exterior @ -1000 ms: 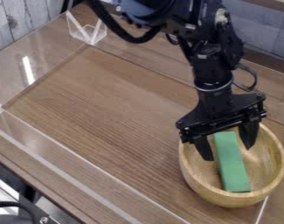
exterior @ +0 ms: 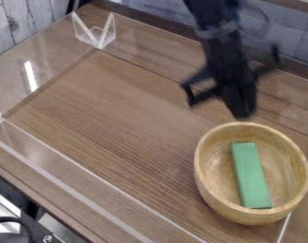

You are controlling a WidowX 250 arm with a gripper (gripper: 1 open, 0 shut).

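A green rectangular block (exterior: 250, 176) lies inside a round tan wooden bowl (exterior: 213, 190) at the lower right of the camera view. My gripper (exterior: 227, 97), dark and heavily motion-blurred, is raised above and behind the bowl, apart from the block. The blur hides whether its fingers are open or shut.
The wooden table (exterior: 93, 133) is clear across the left and middle. A clear acrylic stand (exterior: 96, 30) stands at the back left. A dark cable runs along the lower left edge.
My gripper has risen away from the bowl toward the back, uncovering the green block, which still lies in the bowl.
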